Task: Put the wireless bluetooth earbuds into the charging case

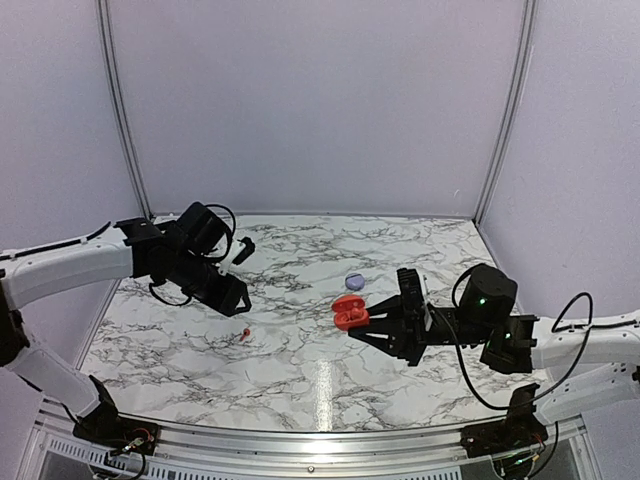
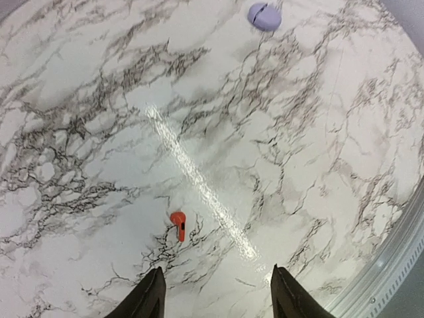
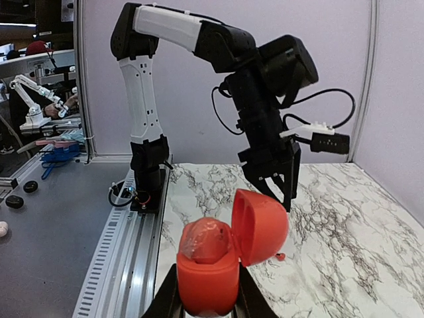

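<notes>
The open red charging case (image 3: 207,271), lid (image 3: 262,225) raised, is held by my right gripper (image 1: 360,330); an earbud seems seated inside, though I cannot tell for sure. On the marble to the left lies a small red earbud (image 2: 178,222), also seen in the top view (image 1: 245,333). My left gripper (image 1: 235,300) is above the table near that earbud, pointing down, fingers apart with nothing between them in the left wrist view.
A small purple case (image 1: 354,281) sits on the marble (image 1: 280,380) behind the right gripper. The front middle of the table is clear; a metal rail runs along the front edge.
</notes>
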